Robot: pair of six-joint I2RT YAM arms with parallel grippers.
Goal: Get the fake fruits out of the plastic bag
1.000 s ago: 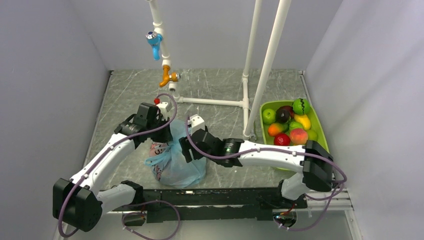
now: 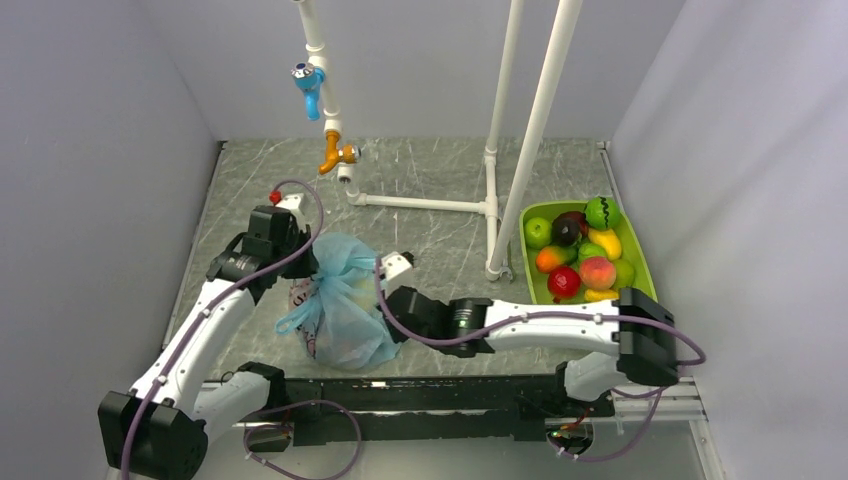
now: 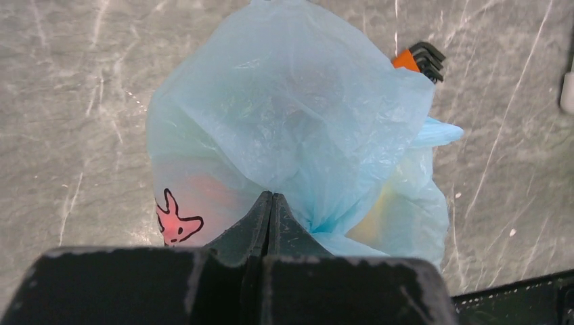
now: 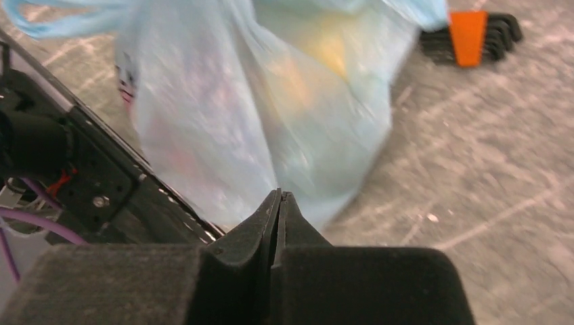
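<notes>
A translucent blue plastic bag [image 2: 350, 330] lies on the grey floor at the front left, bunched at a gathered neck. Yellow and reddish shapes show faintly through the film; the fruits inside are veiled. On the bag's left side my left gripper [image 2: 306, 266] is shut. In the left wrist view its fingertips [image 3: 268, 206] meet the film where creases converge; I cannot tell whether a fold is pinched there. Just right of the bag my right gripper [image 2: 392, 325] is shut, nothing visible between its tips in the right wrist view, with the bag [image 4: 203, 115] beyond them.
A green basket [image 2: 645, 270] holding assorted fake fruits stands at the right. White pipes [image 2: 425, 204] with a blue tap [image 2: 309, 90] and an orange tap [image 2: 335, 152] rise behind. An orange-banded black hex-key set [image 4: 468, 39] lies beside the bag. Middle floor is free.
My left gripper has moved left, and the bag has shifted slightly left too. The right gripper moved right and lower, uncovering the bag's upper part. Its fingers then closed at the bag's right side but caught none of the film.
</notes>
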